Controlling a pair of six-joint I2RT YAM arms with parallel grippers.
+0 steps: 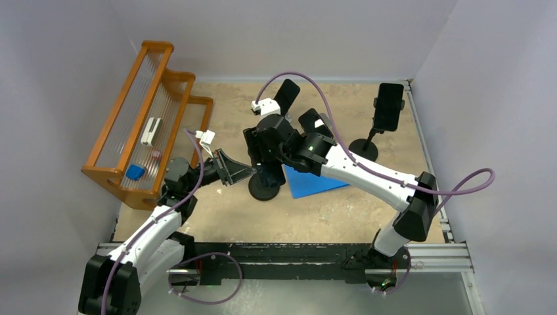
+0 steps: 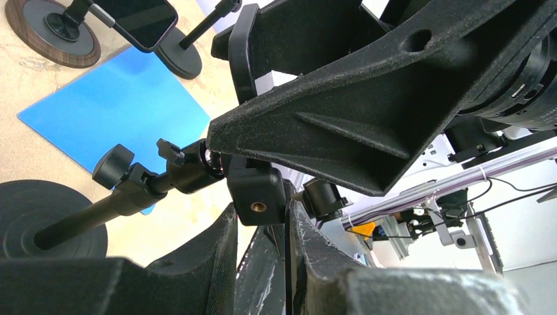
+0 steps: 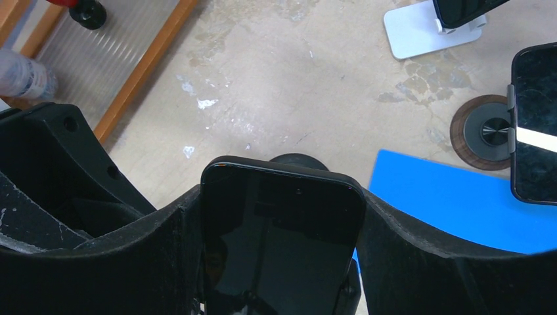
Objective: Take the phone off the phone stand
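Note:
The phone (image 3: pixel 279 230) fills the lower middle of the right wrist view, with my right gripper shut on its two sides. In the top view my right gripper (image 1: pixel 259 154) is over the front stand (image 1: pixel 261 191). My left gripper (image 1: pixel 248 169) sits beside it from the left. In the left wrist view the stand's round base (image 2: pixel 39 226) and arm lead up to the black holder block (image 2: pixel 256 193). The fingertips of my left gripper stand a little apart at that block. The large right gripper covers much of the holder.
An orange shelf unit (image 1: pixel 118 172) stands at left. Other phones on stands (image 1: pixel 391 105) are at the back and right. A blue mat (image 1: pixel 315 187) lies beside the front stand. The front of the table (image 1: pixel 309 223) is mostly clear.

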